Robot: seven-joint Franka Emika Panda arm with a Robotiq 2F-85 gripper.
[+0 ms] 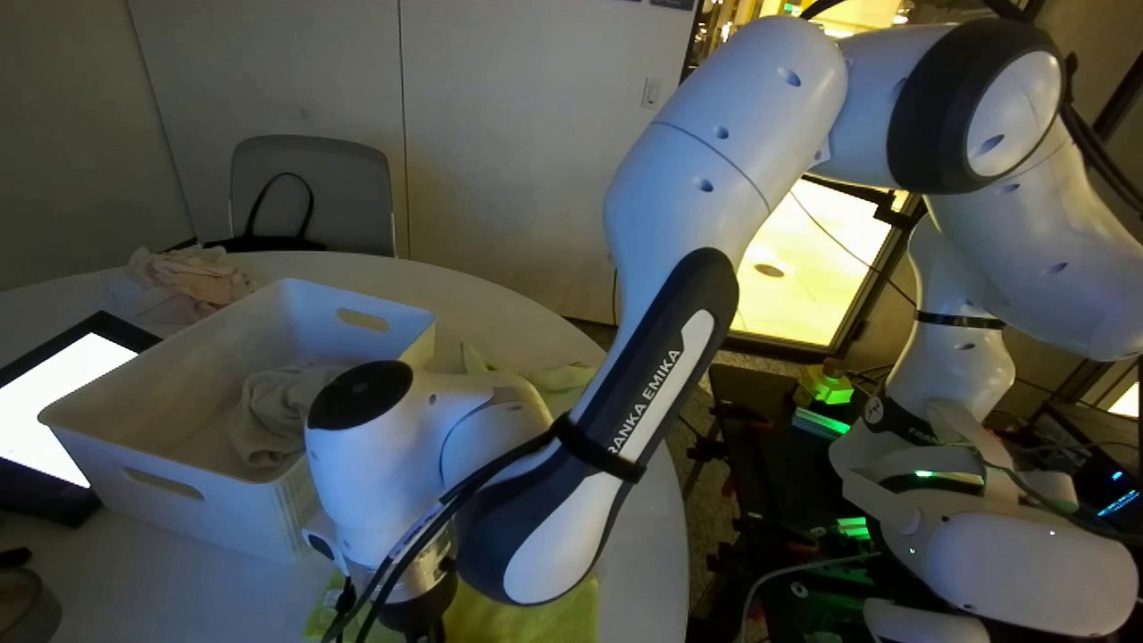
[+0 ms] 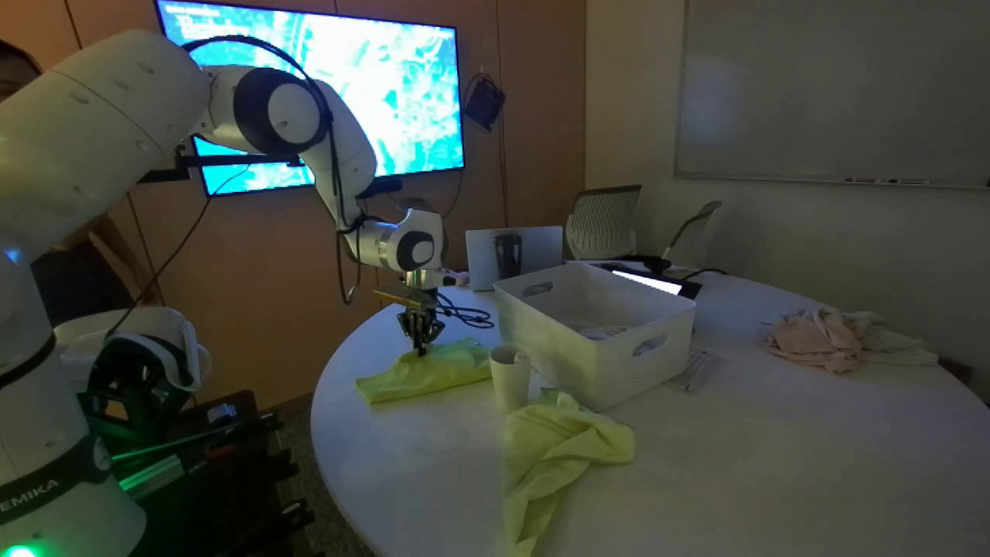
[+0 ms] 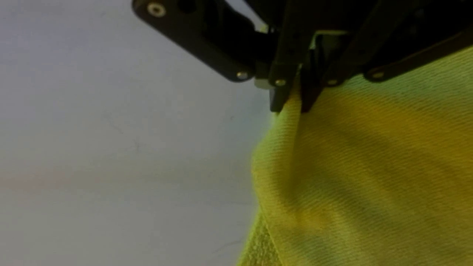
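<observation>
A yellow-green cloth [image 2: 436,370] lies on the table beneath my gripper [image 2: 422,351], to the left of the white bin. In the wrist view the gripper is shut on a raised fold at the edge of this cloth [image 3: 354,177], the fold pinched between its fingertips. Most of the cloth spreads out to the right there, flat on the table. From the first exterior view my arm hides the fingers, and part of the cloth [image 1: 536,620] shows below it.
A white bin [image 2: 566,348] holds a pale cloth [image 1: 273,418]. Beside it stand a white cup [image 2: 510,379] and a second green cloth [image 2: 566,445]. Pinkish cloths [image 2: 821,339] lie at the far right, a lit screen [image 1: 64,396] behind the bin. The table's front [image 2: 742,464] right is clear.
</observation>
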